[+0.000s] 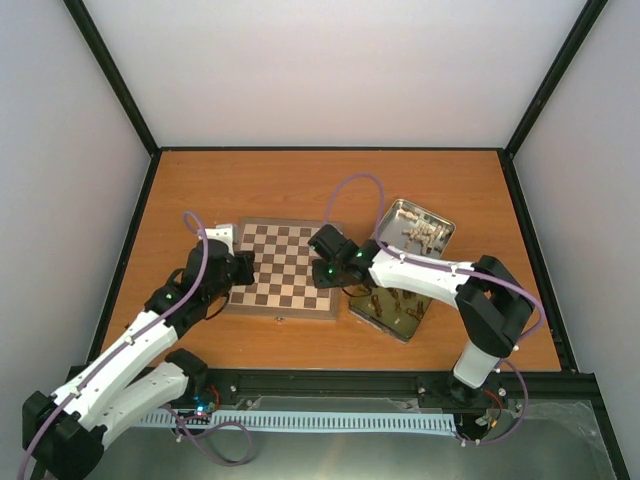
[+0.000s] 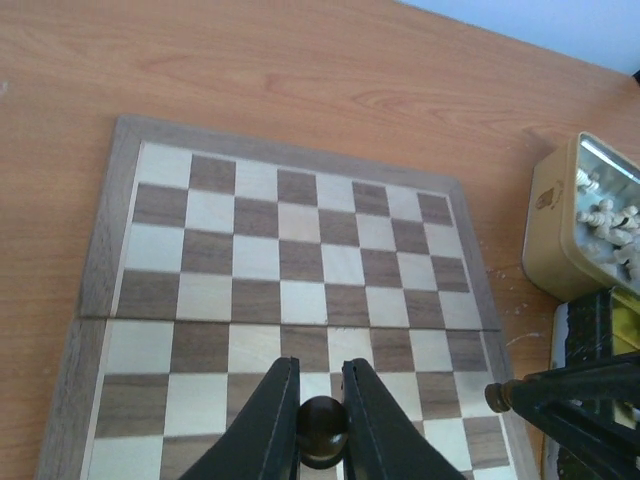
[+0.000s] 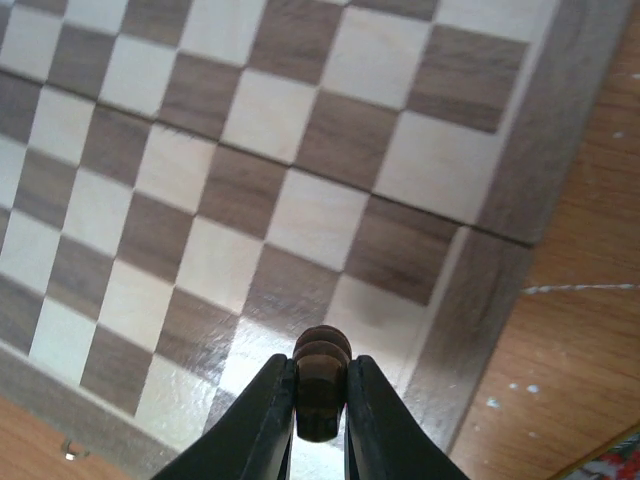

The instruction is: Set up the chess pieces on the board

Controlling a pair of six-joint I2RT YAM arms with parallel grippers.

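The chessboard (image 1: pixel 272 262) lies empty in the middle of the table. My left gripper is shut on a dark chess piece (image 2: pixel 322 440) over the board's left side. My right gripper is shut on another dark piece, above squares by the board's right edge; in the left wrist view it shows at the right with the piece's round end. Light pieces (image 2: pixel 615 225) lie in a metal tray (image 1: pixel 420 215) to the right, dark pieces (image 1: pixel 395 310) in the nearer tray, partly under my right arm.
Bare table (image 1: pixel 200 180) shows behind and left of the board. The right tray's tall wall (image 2: pixel 545 220) stands close to the board's right edge. Walls surround the table at back and sides.
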